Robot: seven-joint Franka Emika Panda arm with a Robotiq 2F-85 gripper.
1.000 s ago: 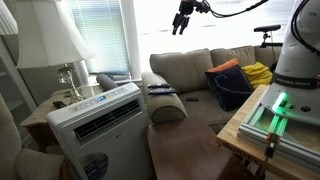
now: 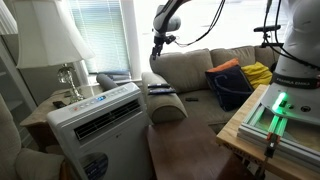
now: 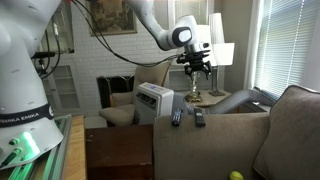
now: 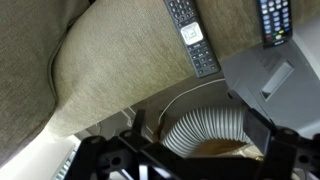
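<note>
My gripper (image 2: 158, 47) hangs in the air above the sofa arm (image 2: 166, 108), apart from everything below it. Seen from the other side, the gripper (image 3: 197, 73) is above and behind two dark remotes. One remote (image 3: 177, 116) lies on the sofa arm, with the other remote (image 3: 199, 118) beside it. In the wrist view, a black remote with a pale patch (image 4: 192, 34) and a second remote with coloured buttons (image 4: 274, 18) rest on the fabric. The fingers stand open at the bottom of that view, with no object between them.
A white portable air conditioner (image 2: 103, 131) stands beside the sofa, and its ribbed hose (image 4: 207, 129) runs below the gripper. A lamp (image 2: 66, 75) is on the left. Dark blue (image 2: 229, 88) and yellow (image 2: 258, 76) cushions lie on the sofa.
In exterior view 1, the gripper has moved left and down, from above the sofa back to above the sofa arm. The remotes and furniture look unmoved.
</note>
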